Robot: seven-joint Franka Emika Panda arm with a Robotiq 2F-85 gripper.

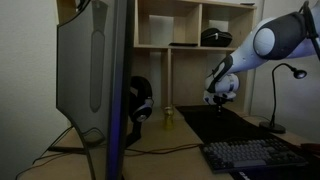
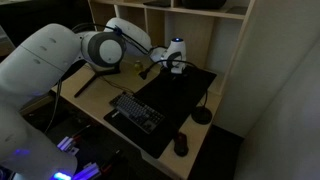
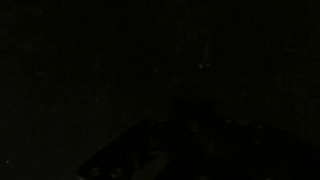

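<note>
At the back of the desk, my gripper point(image 1: 218, 104) is lowered close over the black desk mat point(image 1: 203, 122). From the second exterior view, the same gripper point(image 2: 177, 72) is near the mat's far end, below the white wrist. Its fingers are too small and dark to make out there. The wrist view is almost black; only faint dark finger shapes point(image 3: 130, 150) show along its bottom. Whatever lies between the fingers cannot be made out.
A keyboard point(image 2: 138, 111) lies on the mat, with a mouse point(image 2: 181, 144) nearer the front. The desk lamp point(image 1: 272, 125) stands right of the arm. Headphones point(image 1: 139, 105), a yellow object point(image 1: 168, 119) and a monitor point(image 1: 92, 75) are to the left. Shelves point(image 1: 185, 47) rise behind.
</note>
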